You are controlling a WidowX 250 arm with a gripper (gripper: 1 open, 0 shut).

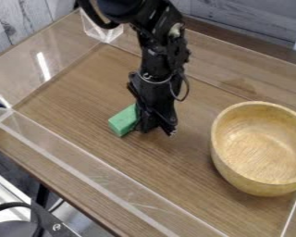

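A green block (122,119) lies on the brown wooden table (77,157), left of the middle. My black arm reaches down from the top, and its gripper (148,120) is low over the table, right at the block's right part, covering some of it. I cannot see clearly from this view what, if anything, is between the fingertips, as the dark parts and cables overlap.
A large pale wooden bowl (255,148) stands on the right side of the table. Clear plastic panels run along the table's edges. The left and front of the tabletop are mostly free. A black cable coil sits at the bottom left corner.
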